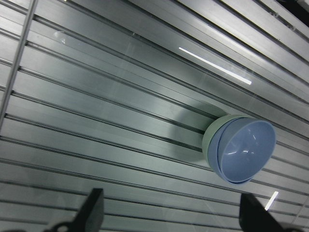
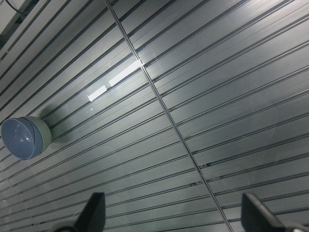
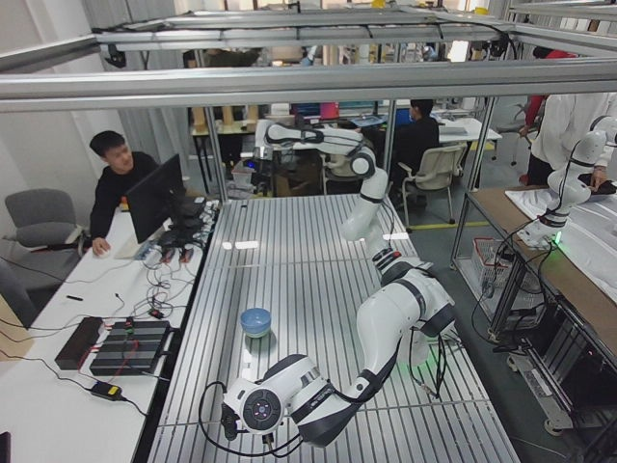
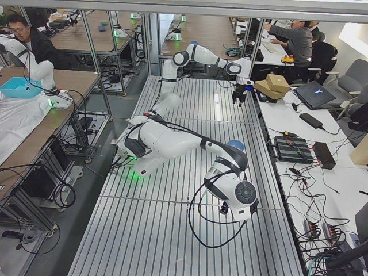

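Note:
Two blue bowls sit nested in a pale green one on the slatted metal table (image 3: 260,222); all three also show at the left of the right wrist view, the blue ones (image 2: 18,137) inside. One arm's gripper (image 4: 239,95) hangs high at the far end of the table, away from the bowls. The other arm is low at the near end, its gripper mostly hidden behind its wrist. In each wrist view two dark fingertips stand wide apart at the bottom edge, with nothing between them. Both grippers are open.
A desk with monitor, black boxes and cables (image 3: 130,347) runs along one side of the table. A neighbouring robot bench (image 3: 569,251) stands on the other. Aluminium frame bars cross overhead. Much of the slatted surface is bare.

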